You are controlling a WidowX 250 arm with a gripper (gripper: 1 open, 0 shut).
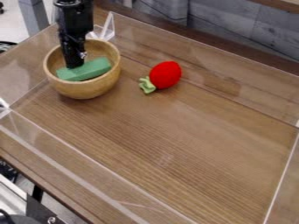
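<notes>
My black gripper point(73, 51) reaches down from the top left over the back rim of a wooden bowl point(86, 92), its tip low inside the bowl. A green object point(84, 74) lies in the bowl, just in front of the gripper. The fingers look close together; whether anything is between them is too small to tell.
A red object point(166, 74) with a small green piece point(149, 86) lies on the wooden table point(176, 157) right of the bowl. The table's front and right are otherwise clear. Grey cabinetry point(246, 22) borders the back right.
</notes>
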